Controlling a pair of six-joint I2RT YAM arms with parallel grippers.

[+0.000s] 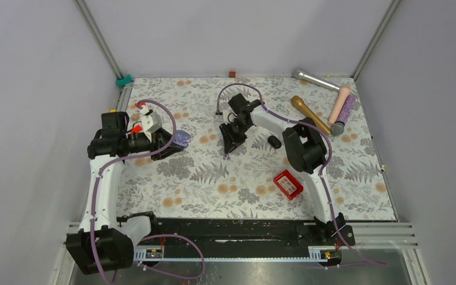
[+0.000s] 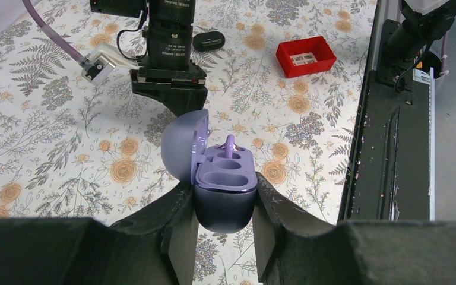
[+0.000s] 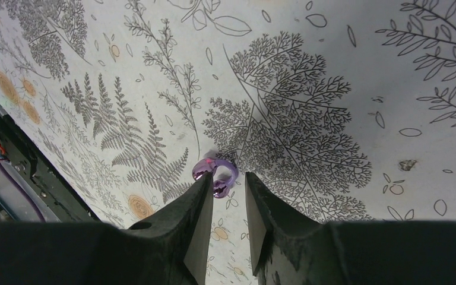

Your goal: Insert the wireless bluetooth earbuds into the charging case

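Note:
The lavender charging case (image 2: pixel 225 202), lid open, is held by my left gripper, shut on it; one earbud stem (image 2: pixel 230 148) stands in it, with empty wells beside. In the right wrist view a small purple earbud (image 3: pixel 225 178) lies on the patterned mat just beyond my right gripper, whose fingers are part open with nothing seen between the tips. In the top view that gripper is low near the middle of the mat, with the earbud just below it.
A red box (image 1: pixel 288 184) and a small black object (image 1: pixel 274 142) lie to the right. Several microphone-like cylinders (image 1: pixel 309 113) lie at the back right. The mat's front middle is clear.

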